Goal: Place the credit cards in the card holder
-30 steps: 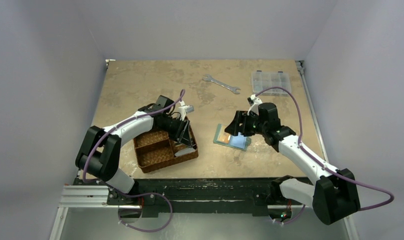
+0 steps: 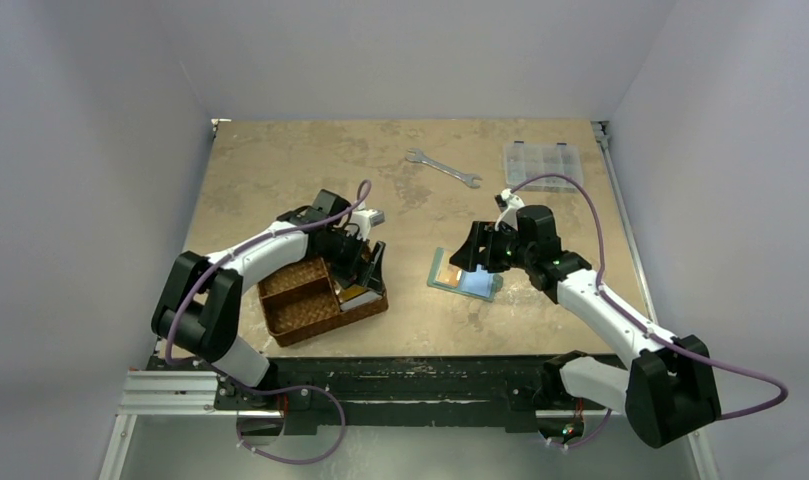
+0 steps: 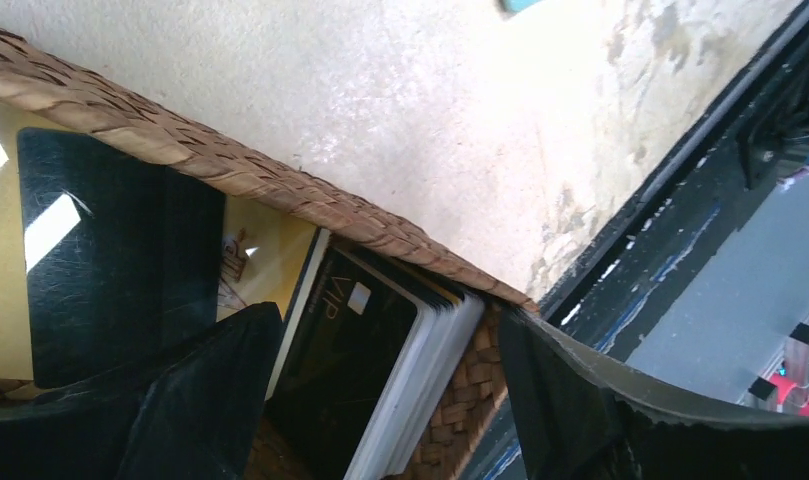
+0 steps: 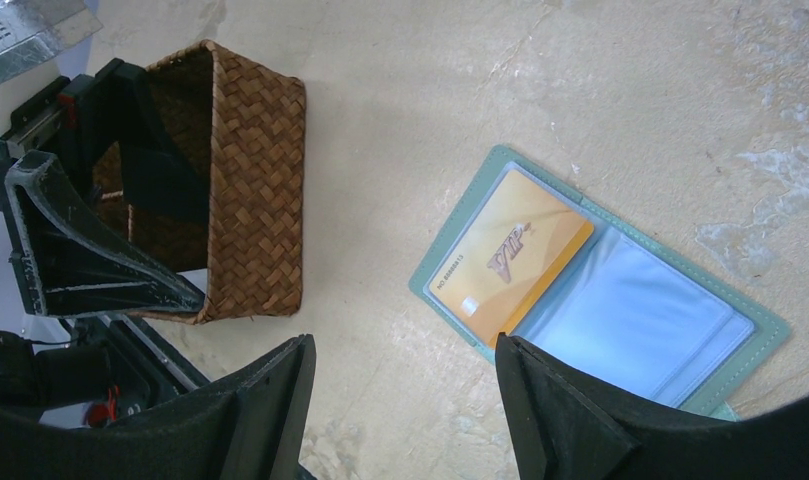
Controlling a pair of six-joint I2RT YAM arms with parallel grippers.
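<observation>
The teal card holder [image 4: 580,200] lies open on the table, blue lining showing on one half. A gold VIP card [image 4: 510,250] rests on its other half. My right gripper [image 2: 472,262] hovers over the holder, open and empty. In the woven basket [image 2: 345,318], a compartment holds several cards: a stack of black VIP cards [image 3: 345,340] on edge by the corner, and gold and black cards [image 3: 120,250] lying flatter beside it. My left gripper is open around the black stack, one finger close to the basket's corner wall; contact cannot be judged.
A wrench [image 2: 443,167] lies at the back middle, and a clear divided box [image 2: 543,164] stands at the back right. The table between basket and holder is bare. The basket's other compartments look empty where visible.
My left gripper has moved a little; the right arm and holder have stayed still.
</observation>
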